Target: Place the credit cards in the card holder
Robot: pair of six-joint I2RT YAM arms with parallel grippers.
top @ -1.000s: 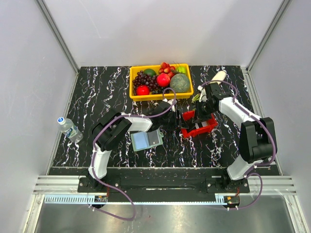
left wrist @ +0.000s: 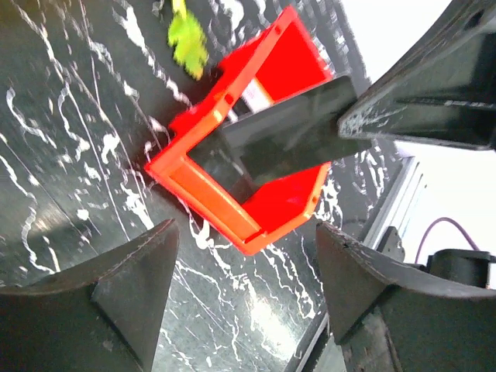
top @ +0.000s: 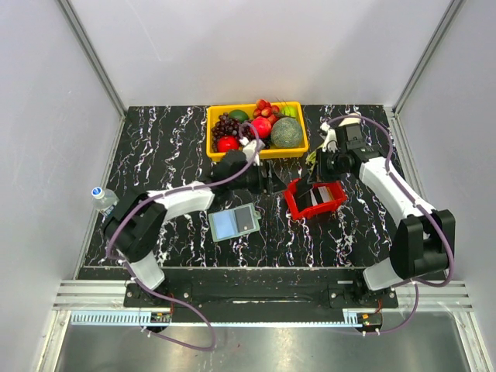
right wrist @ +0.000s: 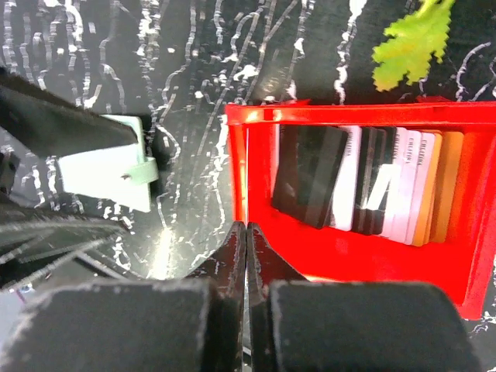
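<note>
A row of cards [right wrist: 380,182] in black, white, pink and orange stands on edge in the red box [right wrist: 353,115]. In the left wrist view a black card [left wrist: 287,132] tilts up inside this box. My right gripper is shut over the box's left end, its tips pinching the black card. To the box's left, my left gripper [top: 280,183] is open and empty, its fingers [left wrist: 139,260] spread in front of the box in its wrist view. A mint case with a clasp [right wrist: 108,167] lies flat on the table, two panels up.
A yellow crate of fruit [top: 232,156] stands at the back. A green leaf [left wrist: 188,46] lies behind the box. A water bottle [top: 104,199] stands at the far left, partly behind my left arm. The table's front right is clear.
My left gripper has drawn back to the left, away from the red box, and its arm now swings out before the bottle. My right arm has shifted slightly. Box and case have stayed put.
</note>
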